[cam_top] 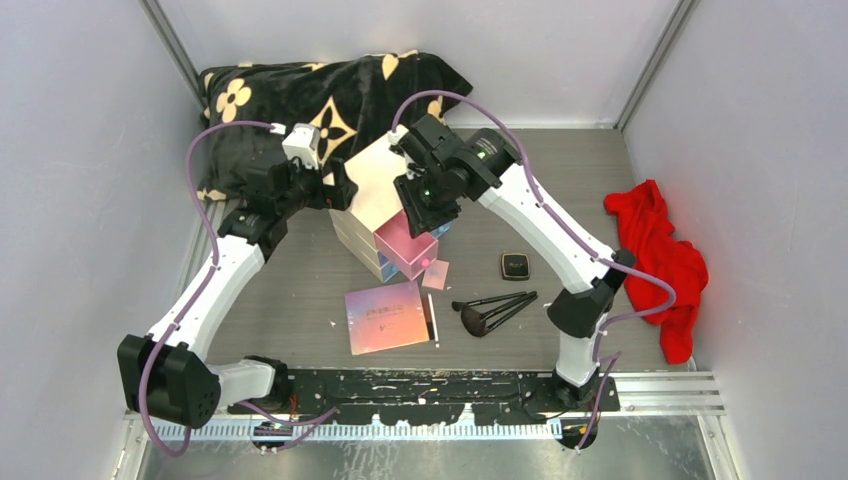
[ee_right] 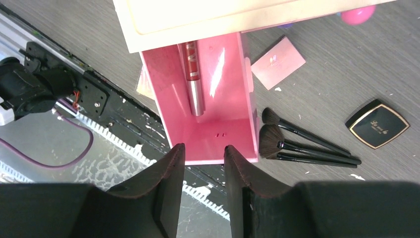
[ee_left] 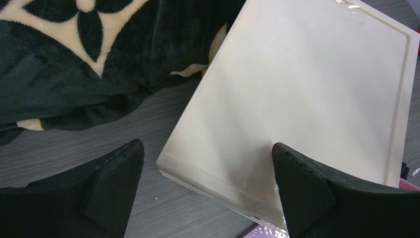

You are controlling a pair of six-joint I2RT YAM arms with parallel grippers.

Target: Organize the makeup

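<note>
My right gripper hangs above the pulled-out pink drawer [ee_right: 223, 131], its fingers part open with nothing between them. A red lipstick tube [ee_right: 194, 91] with a silver end lies inside that drawer, partly under the cream top of the organizer [ee_right: 208, 15]. My open left gripper is over the organizer's left side. Three makeup brushes [cam_top: 485, 318], a black compact [cam_top: 515, 266], a small pink square [cam_top: 436, 275] and a gradient palette [cam_top: 385, 318] with a thin pencil [cam_top: 435, 330] beside it lie on the table.
A dark patterned cushion [cam_top: 250, 100] lies behind the organizer. A red cloth [cam_top: 655, 260] is at the right edge. The table's back right and front left are clear.
</note>
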